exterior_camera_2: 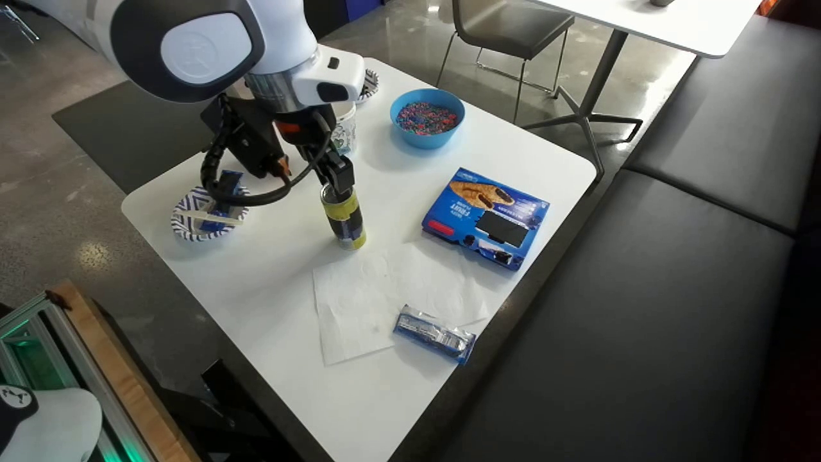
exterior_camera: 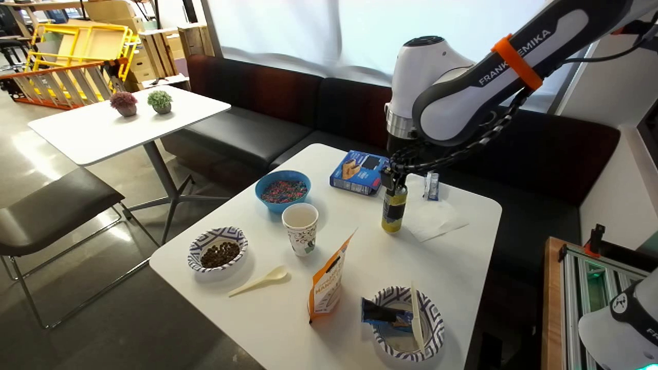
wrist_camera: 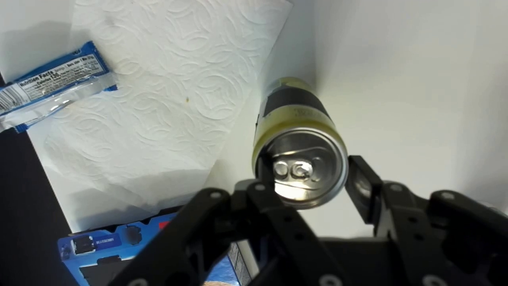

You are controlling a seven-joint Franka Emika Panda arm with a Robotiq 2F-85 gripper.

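Note:
A slim yellow-green can with a dark band (exterior_camera: 393, 213) stands upright, or very nearly so, on the white table beside a paper napkin (exterior_camera_2: 369, 300). My gripper is shut on the upper part of this can (wrist_camera: 295, 119), one finger on either side just below the rim. From above, the can's silver lid shows its pull tab lying flat. In the second exterior view the gripper (exterior_camera_2: 338, 185) reaches down to the can's top. Whether the can's base touches the table is hard to tell.
A blue snack box (exterior_camera_2: 485, 219) and a wrapped bar (exterior_camera_2: 435, 335) lie nearby. Further off are a blue bowl (exterior_camera: 284, 190), paper cup (exterior_camera: 300, 231), patterned bowl (exterior_camera: 217, 249), spoon (exterior_camera: 259, 280), standing orange pouch (exterior_camera: 327, 287) and another patterned bowl (exterior_camera: 435, 320).

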